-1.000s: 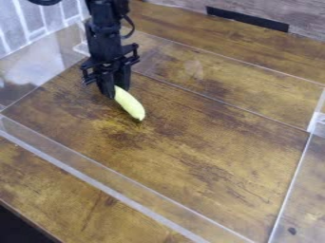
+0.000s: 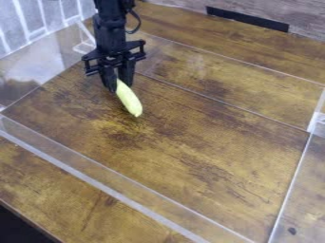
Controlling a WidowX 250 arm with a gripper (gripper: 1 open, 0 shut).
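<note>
A black robot arm hangs down from the top left, its gripper (image 2: 120, 74) low over the wooden surface in the upper left area. A long pale yellow object (image 2: 129, 101) slants from between the fingers down toward the lower right, its upper end in the gripper, which is shut on it. Whether its lower end rests on the surface or is just above it is hard to tell.
The wooden table (image 2: 203, 152) is otherwise bare, with clear room to the right and front. Transparent barriers run along its left, front and right sides. A white brick-patterned wall stands at the top left.
The gripper and the yellow object have shifted slightly right and up in the view over the last second.
</note>
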